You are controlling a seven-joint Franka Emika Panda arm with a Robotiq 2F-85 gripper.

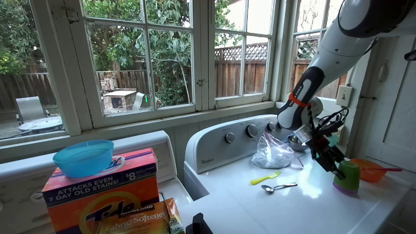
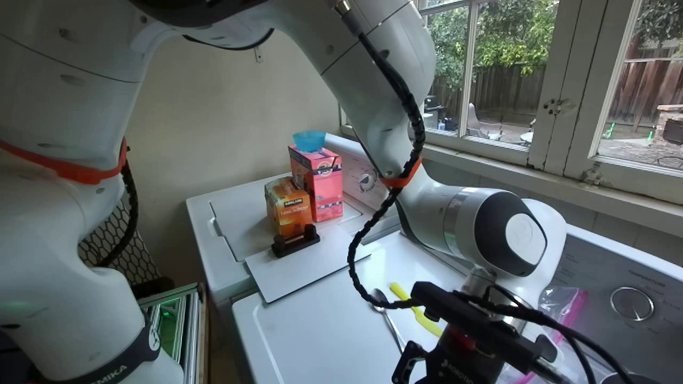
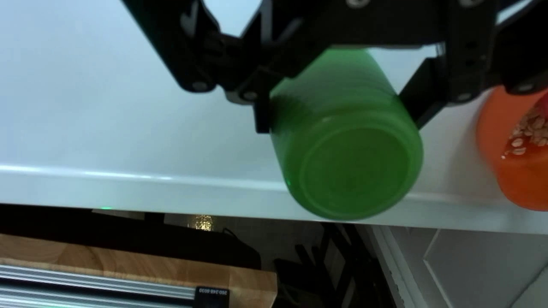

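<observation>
A green cup stands upside down, its closed base facing up, with a purple rim at its lower end. My gripper is shut on the cup at the right side of the washer top. In the wrist view the green cup fills the space between the two dark fingers, one pressing on each side. Whether the purple rim touches the white surface, I cannot tell. Exterior view 2 shows the gripper's body, but the cup is out of sight there.
An orange bowl with a pink-handled utensil sits right beside the cup; oats lie in it. A spoon, a yellow fork and a plastic bag lie further left. The washer's front edge is close.
</observation>
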